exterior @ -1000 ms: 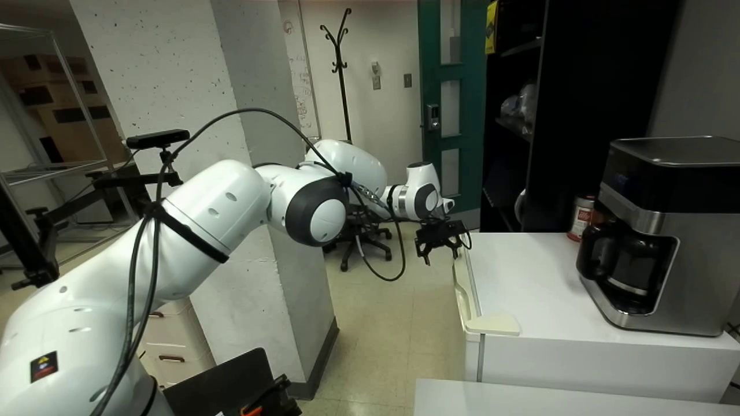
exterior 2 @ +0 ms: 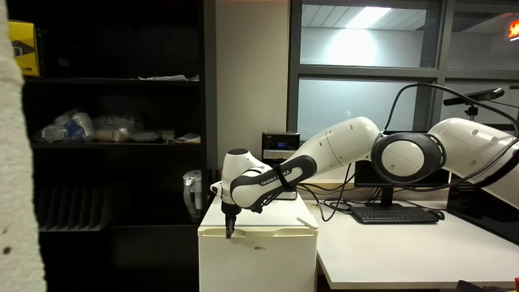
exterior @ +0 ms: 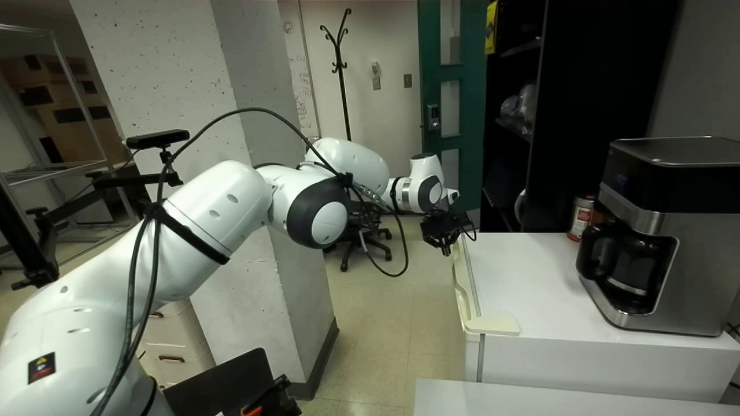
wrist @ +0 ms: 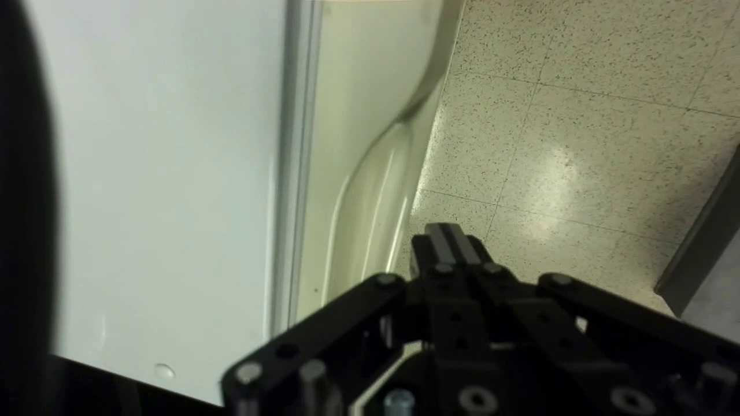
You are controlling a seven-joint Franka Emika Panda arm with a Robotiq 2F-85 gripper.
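My gripper is shut, with its two fingertips together and nothing showing between them. In the wrist view it points down over the floor, just off the outer edge of the cream door top [wrist: 378, 76] of a small white fridge. A scooped handle recess [wrist: 367, 215] runs along that door edge, close to the fingers. From the front, the gripper [exterior 2: 228, 235] hangs before the upper left part of the fridge door [exterior 2: 258, 267]. Exterior view 1 has the gripper [exterior: 446, 249] by the far end of the door's edge. Contact with the door cannot be told.
On the fridge top [exterior: 527, 284] stands a steel coffee maker [exterior: 694, 270], with a red-labelled jar [exterior: 581, 218] behind it. A desk [exterior 2: 413, 248] with a keyboard [exterior 2: 394, 214] adjoins the fridge. Open floor [exterior: 374, 346] lies before the door.
The gripper's fingers were spread apart a second ago and are now together. The hand has risen slightly and shifted a little to the right in exterior view 1. The fridge looks unchanged.
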